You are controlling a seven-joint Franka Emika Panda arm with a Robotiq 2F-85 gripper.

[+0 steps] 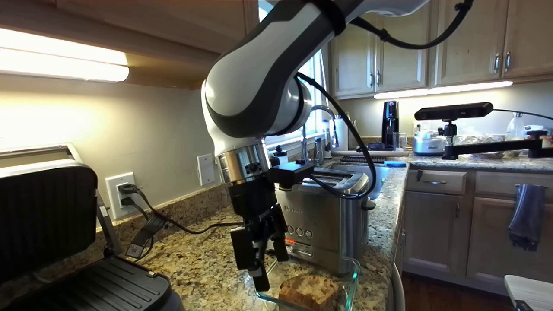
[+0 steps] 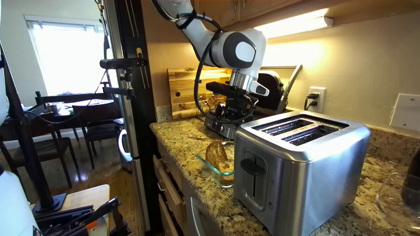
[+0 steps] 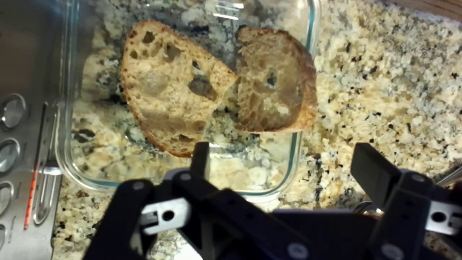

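Two pieces of bread show in the wrist view: a larger slice [image 3: 162, 86] lying in a glass dish [image 3: 283, 180], and a smaller slice [image 3: 260, 102] leaning on the dish's side wall with its crust at the rim. My gripper is open, its fingers wide apart with nothing between them. One finger [image 3: 200, 160] overlaps the dish in that view; the other [image 3: 368, 169] is past the dish, over bare granite. From the side, the gripper [image 1: 272, 267] hangs at the dish's edge, apart from the bread [image 1: 309, 290].
A steel toaster [image 2: 299, 185] stands right beside the dish, its two slots empty-looking. An open black grill [image 1: 98, 285] sits on the other side, by the wall, with a power cable [image 1: 199, 231] running across the counter. The counter's front edge [image 2: 197, 196] is close to the dish.
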